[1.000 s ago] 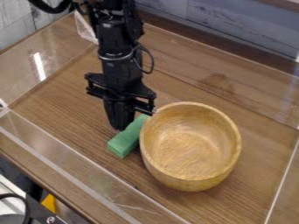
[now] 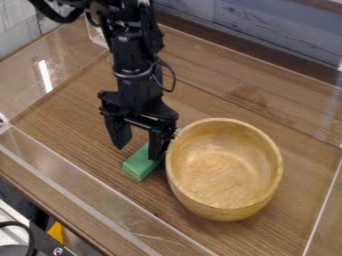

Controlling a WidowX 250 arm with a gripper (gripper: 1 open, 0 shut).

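A black robot arm reaches down from the top centre, its open gripper (image 2: 135, 138) low over the table, with one finger at the left and the other beside a green block (image 2: 139, 166). The block lies on the wooden table, against the left side of a large round wooden bowl (image 2: 225, 160); its upper end is partly hidden by the right finger.
The wooden table (image 2: 80, 170) has bare room to the left and at the back right. Pale rims or walls edge it at the left and back. A yellow object (image 2: 56, 230) and a dark cable sit at the lower left edge.
The gripper has come down toward the green block, its fingers now lower and further apart in view. The block looks nearly unchanged, but the bowl has shifted a little to the right.
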